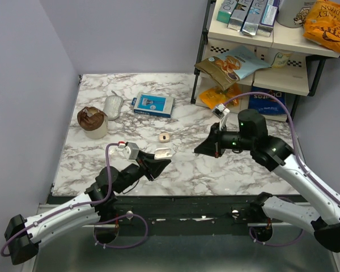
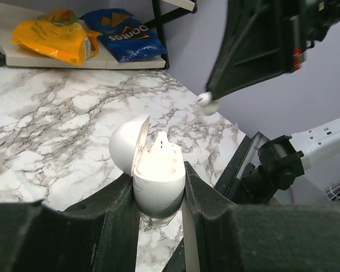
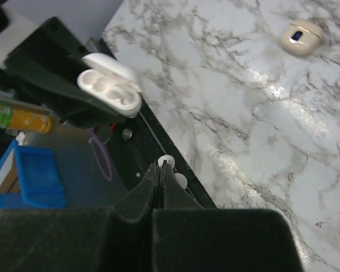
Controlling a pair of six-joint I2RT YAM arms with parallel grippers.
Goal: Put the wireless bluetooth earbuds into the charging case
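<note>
The white charging case (image 2: 158, 190) is held by its body, with my left gripper (image 1: 165, 160) shut on it. Its lid (image 2: 124, 144) stands open. In the right wrist view, the case's inside (image 3: 109, 90) faces that camera, with pale rounded hollows; whether an earbud sits there I cannot tell. A small white earbud (image 3: 167, 161) sticks out from the tips of my right gripper, which is shut on it. The earbud (image 2: 207, 103) also shows in the left wrist view, apart from the case, to its right and above it.
A small beige case (image 1: 164, 137) lies on the marble table behind my left gripper. Further back are a blue box (image 1: 153, 105), a grey pouch (image 1: 113, 106) and a paper-topped pot (image 1: 94, 126). Shelves with snacks (image 1: 267, 102) stand back right. Table space between the grippers is clear.
</note>
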